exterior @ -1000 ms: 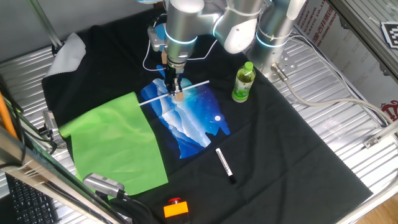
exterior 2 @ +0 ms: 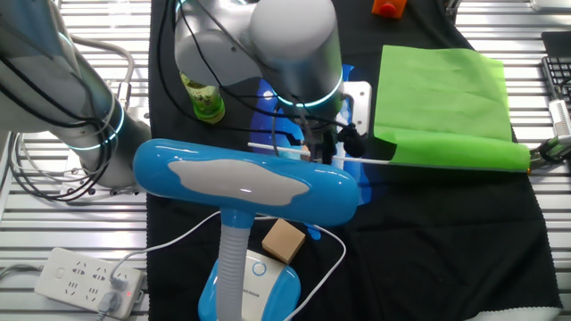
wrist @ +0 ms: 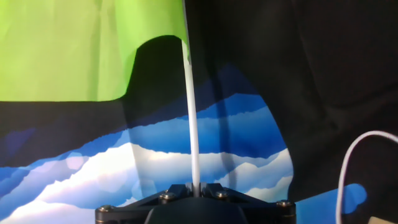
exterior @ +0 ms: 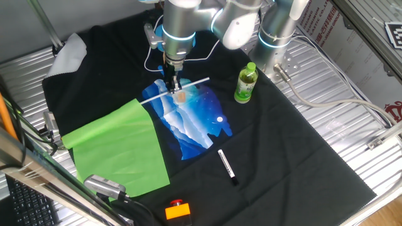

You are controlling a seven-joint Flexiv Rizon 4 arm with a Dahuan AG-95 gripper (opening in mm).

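Observation:
A thin white rod (exterior: 198,82) lies across a blue-and-white printed sheet, with my gripper (exterior: 173,91) shut on it partway along its length. From between the fingertips in the wrist view, the rod (wrist: 192,118) runs straight up to a green sheet (wrist: 56,50). Its far end passes into the curled edge of that sheet, where it is hidden. The green sheet (exterior: 119,147) lies mostly flat, with a rolled-looking fold (exterior 2: 464,149) along the side in line with the rod. The printed sheet (exterior: 195,116) lies under my gripper.
A green-capped bottle (exterior: 245,83) stands right of the printed sheet. A marker (exterior: 227,164) lies in front, and an orange box with a red button (exterior: 178,210) sits at the near edge. A blue lamp (exterior 2: 241,183) and wooden block (exterior 2: 283,241) are behind. Right-front cloth is clear.
My gripper and the rod have shifted slightly leftward and back. The green sheet's corner near the rod has moved a little, sitting lower than one second ago.

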